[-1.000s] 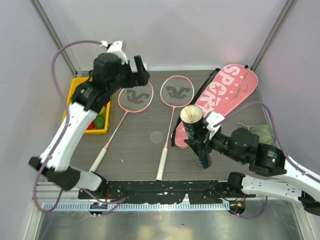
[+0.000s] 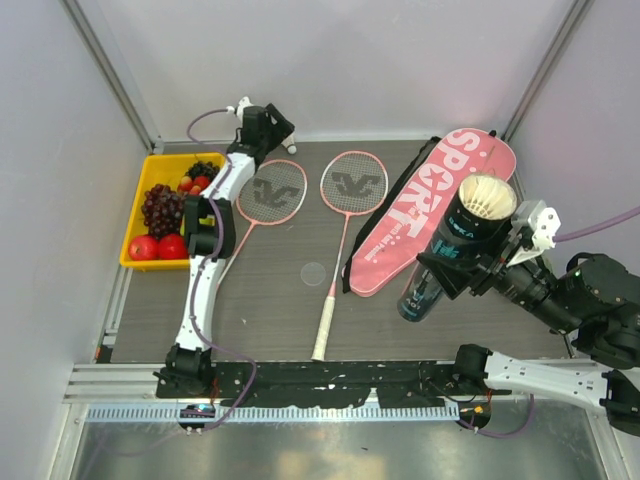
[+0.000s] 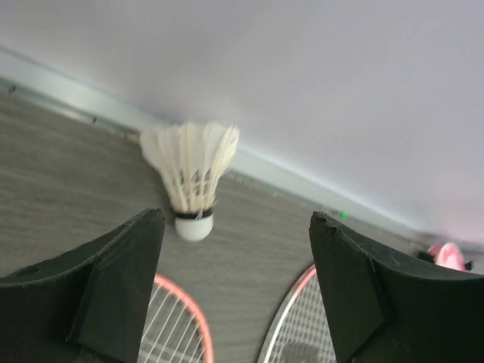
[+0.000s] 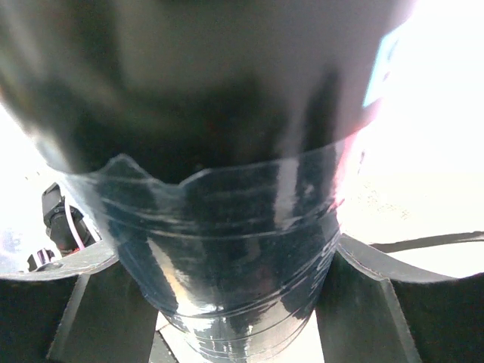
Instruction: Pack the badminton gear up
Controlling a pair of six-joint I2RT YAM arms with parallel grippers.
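My left gripper (image 2: 278, 128) is open above a white shuttlecock (image 3: 190, 170) at the back edge, which lies between and beyond the fingertips in the left wrist view. My right gripper (image 2: 458, 268) is shut on a shuttlecock tube (image 2: 423, 292), holding it tilted at the right, shuttlecocks visible at its top; the tube fills the right wrist view. Two rackets, left (image 2: 270, 190) and middle (image 2: 355, 182), lie on the table. The pink racket bag (image 2: 420, 230) lies behind the tube, its black strap alongside.
A yellow bin (image 2: 137, 232) of fruit stands at the left, beside my left arm. A clear disc (image 2: 313, 273) lies between the rackets. The front-middle table is mostly bare apart from a racket handle.
My left gripper has moved back toward the shuttlecock, the arm straightening. My right gripper has carried the tube rightward and higher, toward the bag's right side.
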